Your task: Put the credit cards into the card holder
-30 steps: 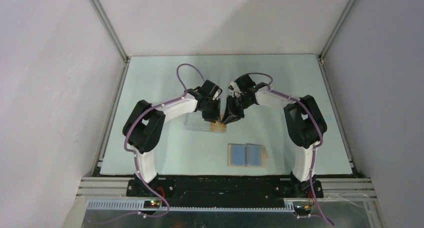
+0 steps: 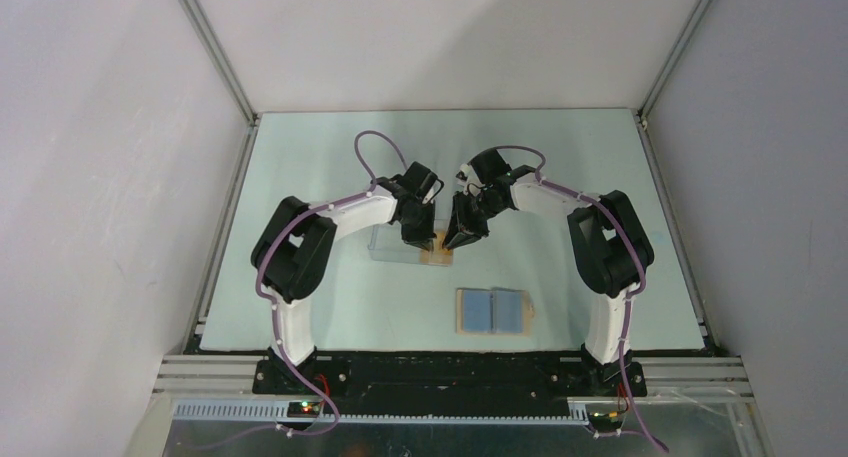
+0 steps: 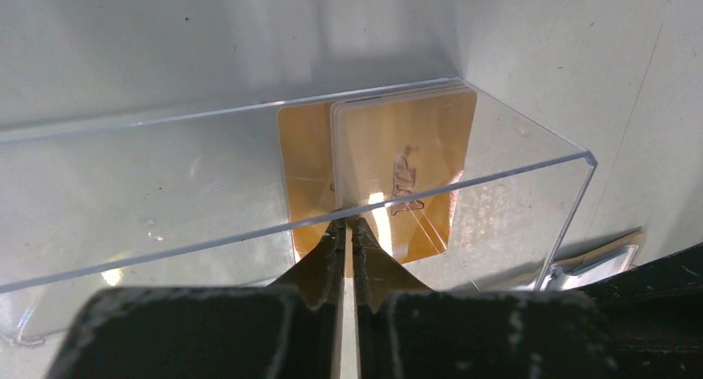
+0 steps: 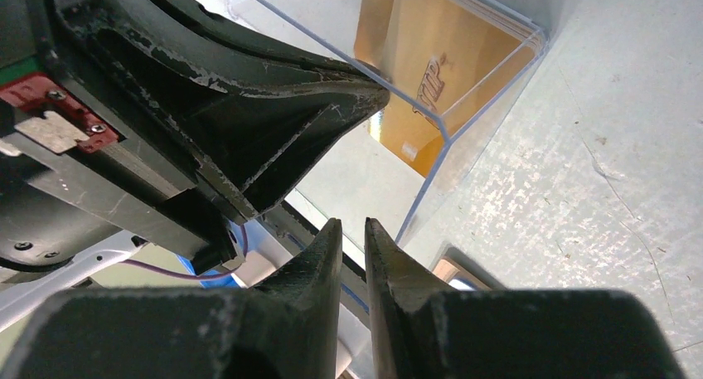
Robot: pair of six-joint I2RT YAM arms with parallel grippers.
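Note:
Several gold cards (image 3: 414, 138) stand in the clear acrylic holder (image 3: 133, 255) at its right end in the left wrist view, one offset left behind the others. My left gripper has its fingertips at the holder's near top edge, over the cards' lower part, closed on what looks like a card or the clear wall; I cannot tell which. My right gripper is closed at the holder's right end, apparently on the clear wall (image 4: 431, 188); the left gripper's black body fills much of the right wrist view.
A tan-edged pad with two blue panels (image 2: 490, 312) lies at the front right. The pale table (image 2: 310, 147) is otherwise clear around the arms; both grippers are close together at the centre.
My left arm has shifted slightly, its gripper a little leftward in the top view. My right arm and the holder look unchanged.

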